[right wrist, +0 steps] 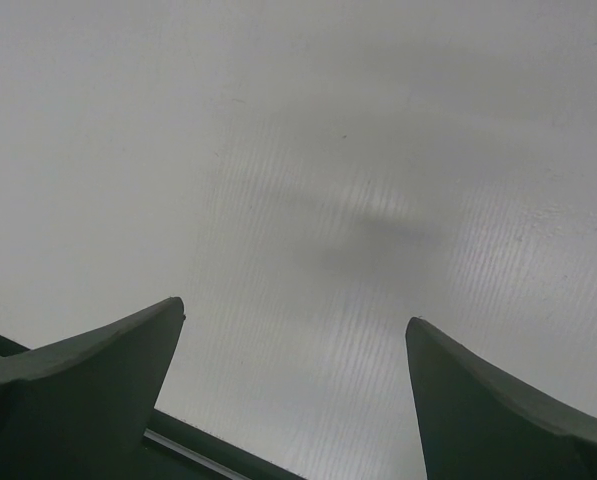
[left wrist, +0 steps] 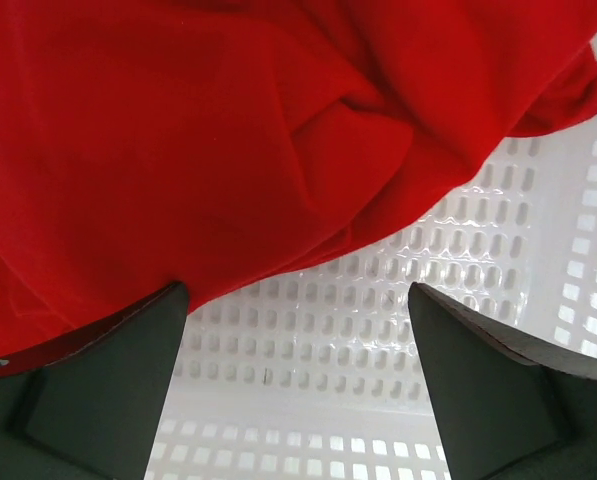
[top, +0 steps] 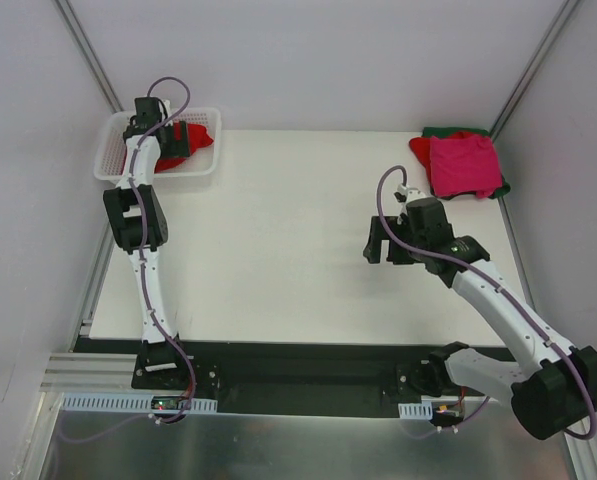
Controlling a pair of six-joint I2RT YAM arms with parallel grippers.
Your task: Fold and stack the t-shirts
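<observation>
A crumpled red t-shirt (top: 196, 137) lies in the white basket (top: 215, 120) at the table's back left. My left gripper (top: 181, 138) is over the basket, its fingers open. In the left wrist view the red cloth (left wrist: 218, 140) fills the upper left. One finger (left wrist: 138, 350) overlaps the cloth's edge, while the other finger (left wrist: 458, 350) stands over bare basket floor; whether they touch the cloth I cannot tell. At the back right is a stack of folded t-shirts, a pink-red one (top: 465, 164) on top, with red and dark green below. My right gripper (top: 386, 240) hangs open and empty above the table.
The white table (top: 278, 230) is bare between the basket and the stack. Perforated basket walls (left wrist: 578, 240) stand close beside the left gripper. Grey walls rise behind the table and at both sides.
</observation>
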